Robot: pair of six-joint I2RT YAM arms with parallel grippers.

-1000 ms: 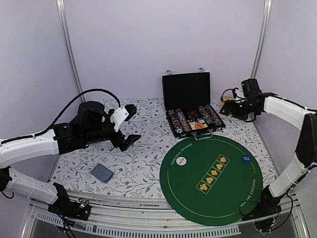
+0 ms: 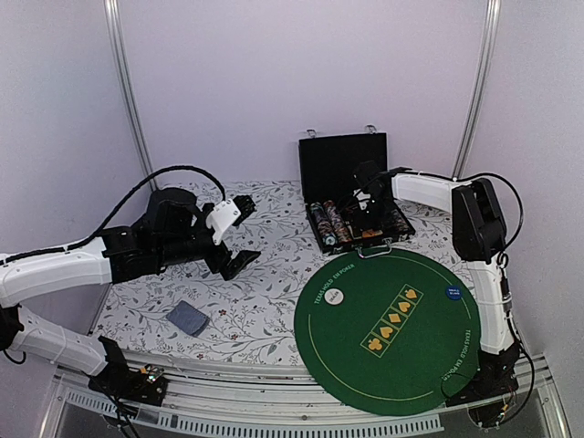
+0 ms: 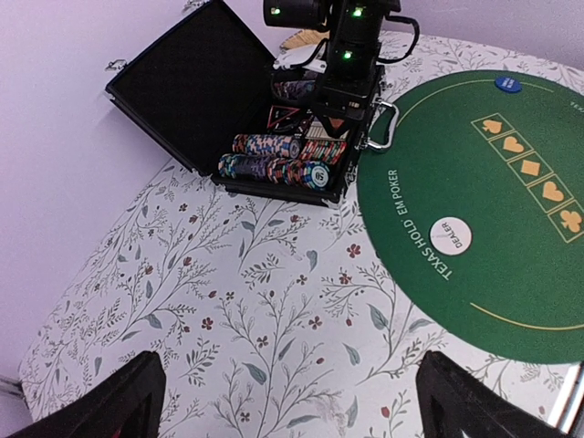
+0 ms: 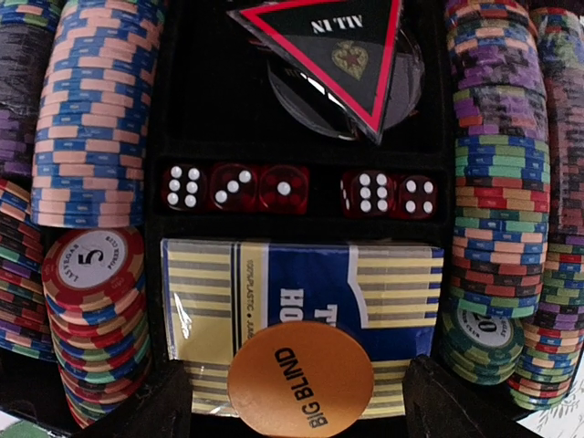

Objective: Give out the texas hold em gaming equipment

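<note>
The open black poker case (image 2: 344, 164) stands at the back of the table, full of chip stacks (image 4: 99, 100). Inside it, the orange Big Blind button (image 4: 301, 379) rests on a boxed deck of cards (image 4: 205, 283). Over this button hovers my right gripper, its fingers (image 4: 155, 406) apart on either side and not visibly touching it. Red dice (image 4: 285, 189) and a triangular All In marker (image 4: 342, 55) lie farther back in the case. My left gripper (image 2: 245, 234) hangs open and empty above the patterned cloth, left of the case.
The round green poker mat (image 2: 411, 365) covers the front right, bearing a white Dealer button (image 2: 334, 297) and a blue button (image 2: 453, 293). A grey-blue cloth square (image 2: 188, 318) lies at front left. Bare tablecloth stretches between it and the mat.
My right arm has swung left from beside the case to over it. The left arm, mat and buttons on it have stayed put.
</note>
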